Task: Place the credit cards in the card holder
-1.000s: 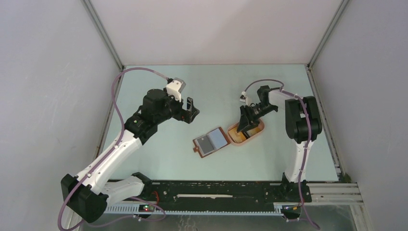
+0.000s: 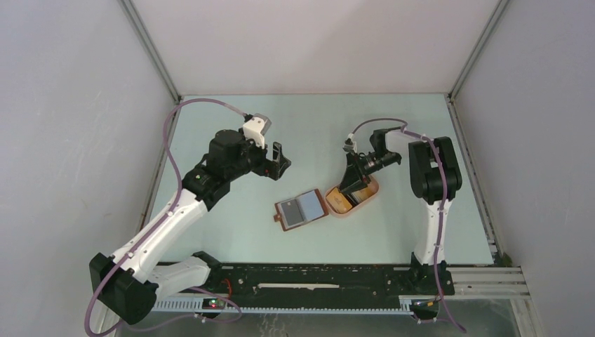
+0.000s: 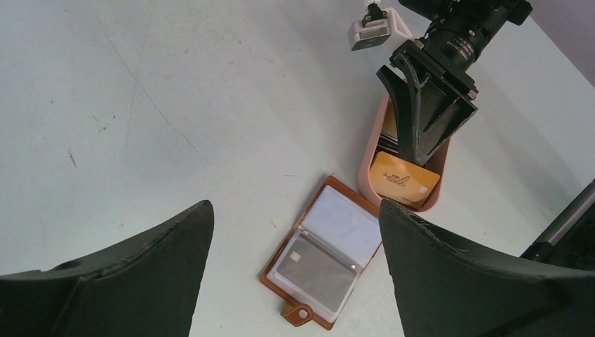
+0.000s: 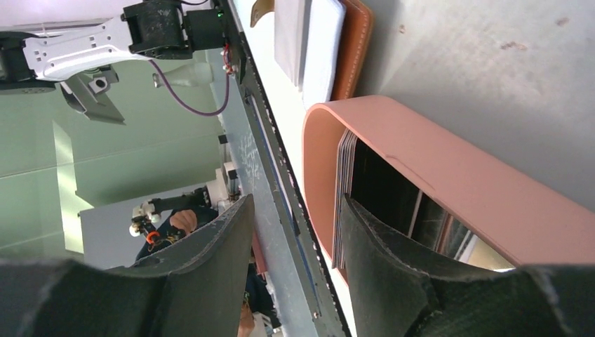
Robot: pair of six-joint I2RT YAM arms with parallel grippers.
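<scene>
The open card holder (image 2: 302, 210), brown with grey and pale pockets, lies flat on the table. Against its right side stands a pink box (image 2: 375, 187) with cards in it. An orange card (image 3: 403, 178) shows at the box's near end. My right gripper reaches down into the box, its fingers apart. One finger (image 4: 365, 242) touches the edge-on stack of cards (image 4: 344, 184) by the end wall; whether the other is inside the wall, I cannot tell. High over the table, my left gripper is open and empty.
Bare table stretches behind and left of the holder (image 3: 323, 274). A black rail (image 2: 309, 275) runs along the front edge. The right arm (image 2: 433, 172) occupies the right side.
The right gripper has shifted a little left and toward the front. The box and the card holder have slid left with it. My left arm has stayed still.
</scene>
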